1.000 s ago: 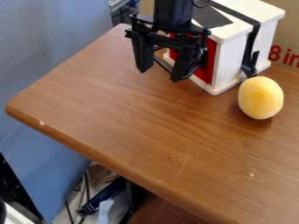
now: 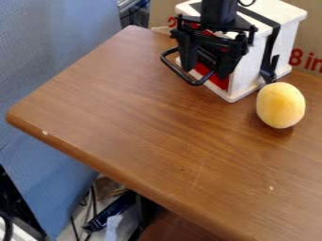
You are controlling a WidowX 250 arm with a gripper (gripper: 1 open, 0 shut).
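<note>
My black gripper (image 2: 208, 52) hangs at the upper middle, in front of a white box (image 2: 258, 38) with black straps and a red front panel (image 2: 220, 77). A black bar-shaped handle or loop (image 2: 180, 71) shows at the lower part of the gripper, partly overlapping the box front; whether the fingers hold it is unclear. A pale yellow, egg-shaped object (image 2: 281, 106) stands on the wooden table to the right of the box.
The wooden table (image 2: 138, 141) is clear across its left and middle. A blue fabric partition (image 2: 44, 85) borders the left edge, with cables and clutter below. A cardboard box (image 2: 308, 56) stands behind.
The gripper has shifted right and up toward the box front, and the black loop at its lower part now shows more clearly. The yellow object has not moved.
</note>
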